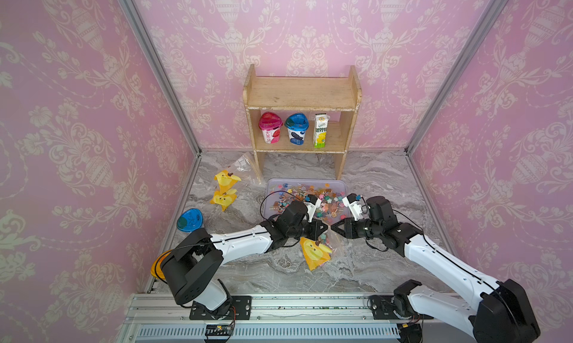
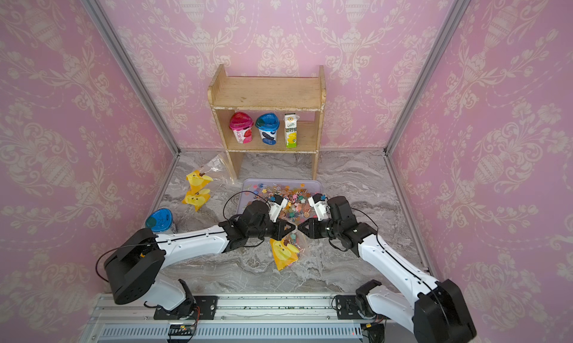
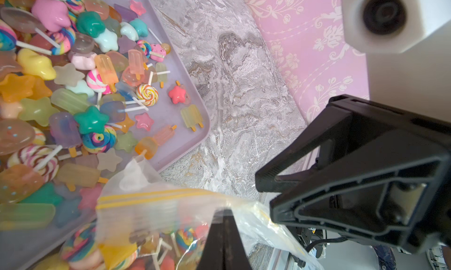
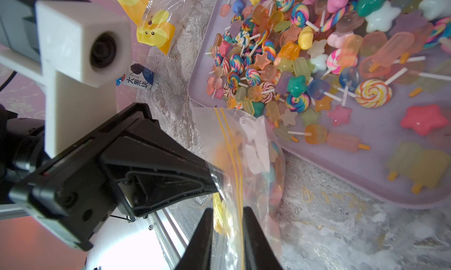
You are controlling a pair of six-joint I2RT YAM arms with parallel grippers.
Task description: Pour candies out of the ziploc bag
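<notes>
The ziploc bag [image 3: 164, 204], clear with yellow seal lines and a yellow patterned part [image 1: 316, 254], lies in front of the candy tray [image 3: 188, 143], its top raised between my grippers. Candies show inside it. My left gripper [image 1: 319, 228] is shut at the bag's top, the film draped at its fingers in the left wrist view; how much it pinches is hard to tell. My right gripper [image 1: 340, 227] faces it from the right and stands open close beside the bag's top.
Two yellow bags [image 1: 225, 198] with clear film lie at the left. A blue lid [image 1: 189, 219] is further forward. A wooden shelf [image 1: 301, 93] with two cups and a carton stands at the back. The marble right of the tray is clear.
</notes>
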